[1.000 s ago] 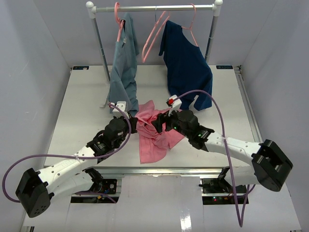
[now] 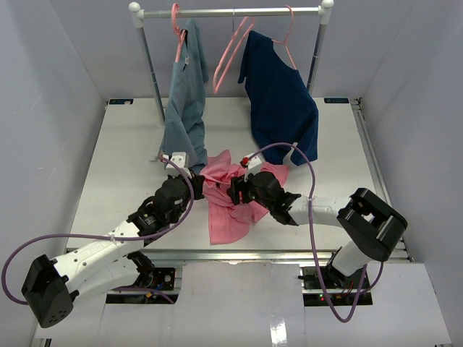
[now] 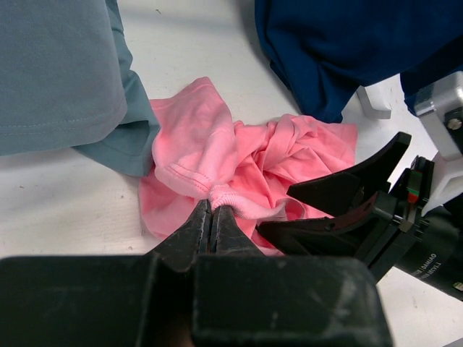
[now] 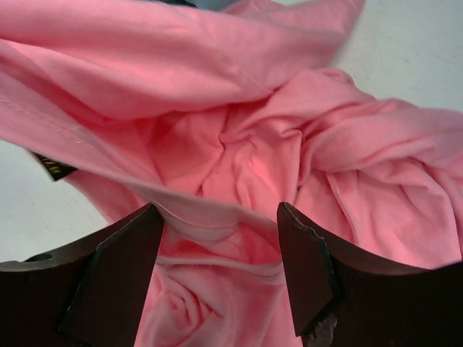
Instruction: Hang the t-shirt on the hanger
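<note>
A pink t-shirt (image 2: 231, 217) lies crumpled on the white table, below the empty pink hanger (image 2: 224, 61) on the rail. In the left wrist view my left gripper is shut on a ribbed hem of the shirt (image 3: 192, 152). My right gripper (image 2: 235, 189) is at the shirt just to the right, its two fingers apart on either side of a pink band of fabric (image 4: 210, 220) in the right wrist view. Its fingertips are low among the folds.
A grey-blue garment (image 2: 184, 94) and a navy garment (image 2: 278, 108) hang from the rail (image 2: 231, 12) either side of the empty hanger, reaching down near the shirt. Table space is clear at both sides.
My right gripper and arm have moved left and down onto the shirt. The left gripper has stayed nearly still.
</note>
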